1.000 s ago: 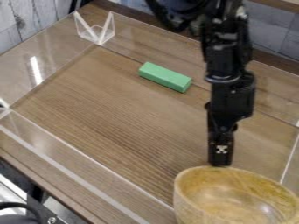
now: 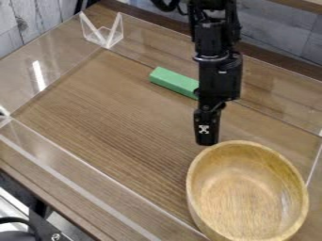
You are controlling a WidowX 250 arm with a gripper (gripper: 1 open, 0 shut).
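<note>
The black robot arm reaches down from the top centre to its gripper (image 2: 206, 127), which hangs just above the tabletop at the upper left of the wooden bowl (image 2: 246, 193). Whether its fingers are open or shut is unclear. A green block (image 2: 169, 79) lies behind it, partly hidden by the arm.
The wooden table (image 2: 88, 113) is largely clear on the left and centre. A clear plastic stand (image 2: 104, 28) is at the back left. The table's near left edge runs along the lower left, with dark cables beyond it.
The arm and gripper have moved left and back, away from the right side, now overlapping the green block's right end in the view. The bowl appears a little higher in view.
</note>
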